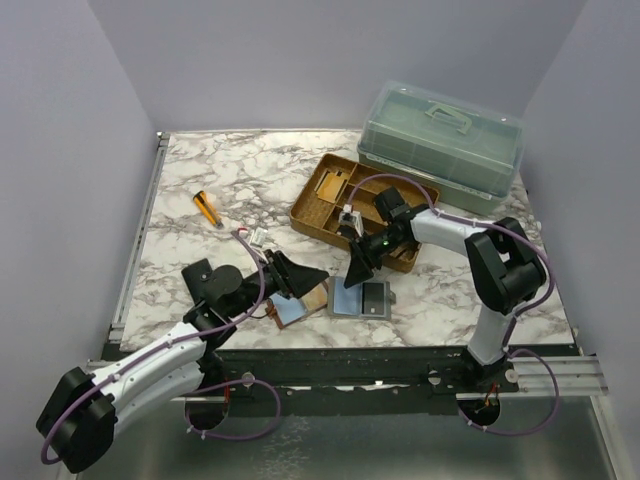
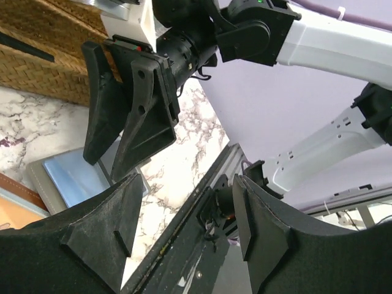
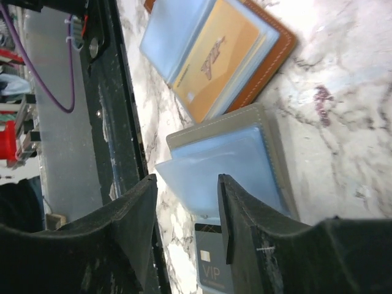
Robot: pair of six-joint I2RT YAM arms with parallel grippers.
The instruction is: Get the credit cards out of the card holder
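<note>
A card holder with a blue sleeve and a dark VIP panel lies open at the front middle. Beside it on the left is a second holder with blue and tan panels. My right gripper is open just over the blue-sleeved holder, its fingers close to the sleeve in the right wrist view. My left gripper stands open above the left holder, with nothing between its fingers.
A woven organiser sits behind, with a lidded clear bin at the back right. A yellow cutter lies at left, where much of the table is bare.
</note>
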